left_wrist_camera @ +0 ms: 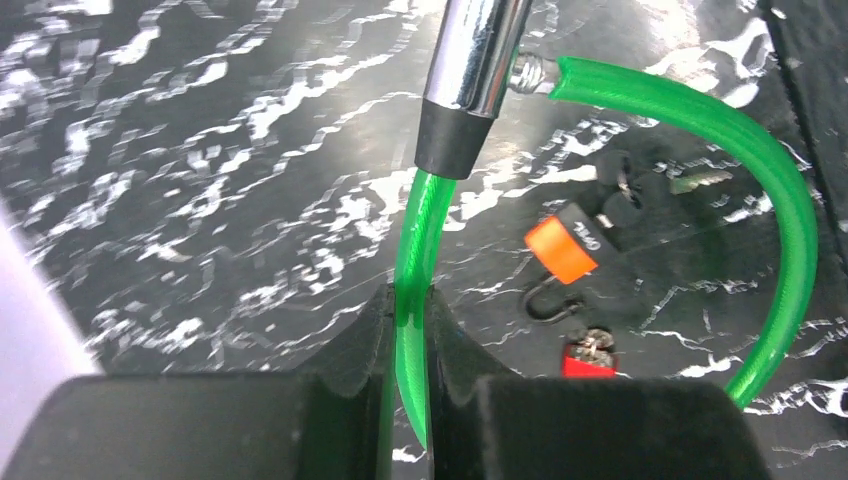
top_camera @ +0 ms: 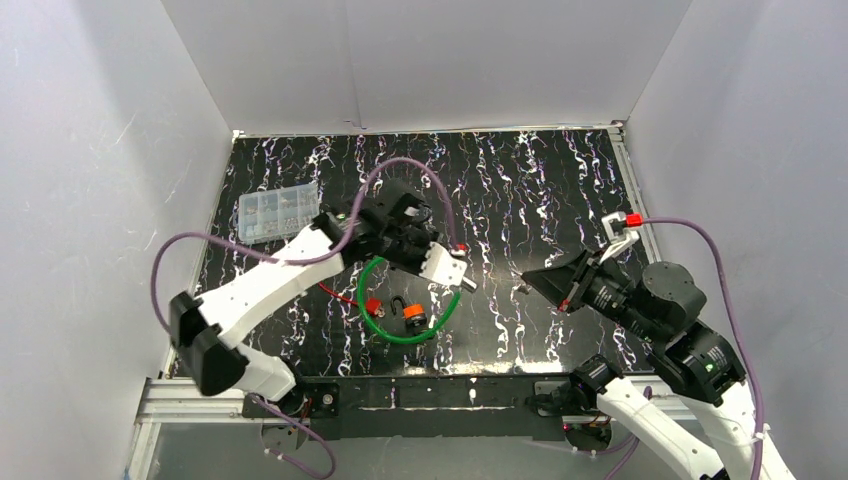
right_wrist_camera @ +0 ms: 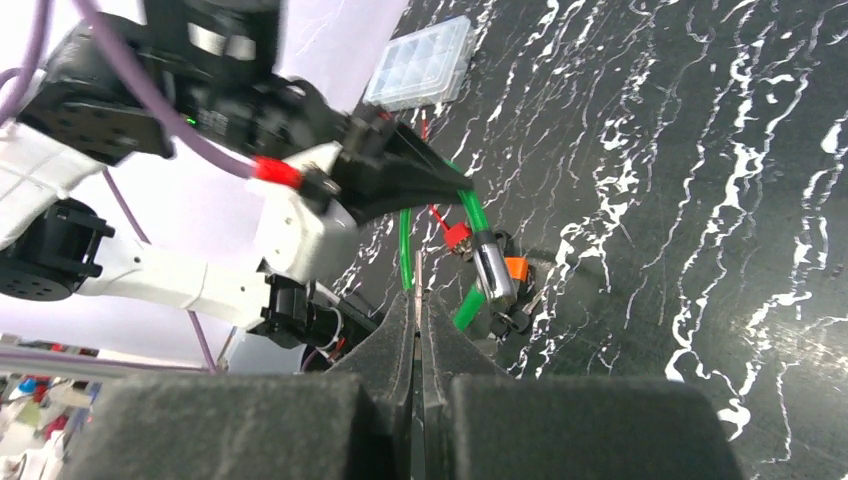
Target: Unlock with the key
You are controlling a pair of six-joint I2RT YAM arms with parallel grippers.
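A bike lock with a green cable (left_wrist_camera: pixel 415 235) and a chrome lock barrel (left_wrist_camera: pixel 475 60) is held by my left gripper, shut on the cable just behind the barrel's black collar. Seen in the right wrist view, the barrel (right_wrist_camera: pixel 492 268) hangs tilted off the left fingertips above the table. My right gripper is shut on a thin metal key (right_wrist_camera: pixel 418 268) that sticks out past its fingertips. From above, the right gripper (top_camera: pixel 528 278) stands to the right of the barrel (top_camera: pixel 468 284), apart from it. The barrel's keyhole cannot be made out.
An orange padlock (left_wrist_camera: pixel 562 250), a red padlock (left_wrist_camera: pixel 590 354) and a pair of keys on a ring, one of them in the orange padlock, lie on the black marbled table inside the cable's loop. A clear compartment box (top_camera: pixel 278 212) sits at the back left. The table's right half is largely clear.
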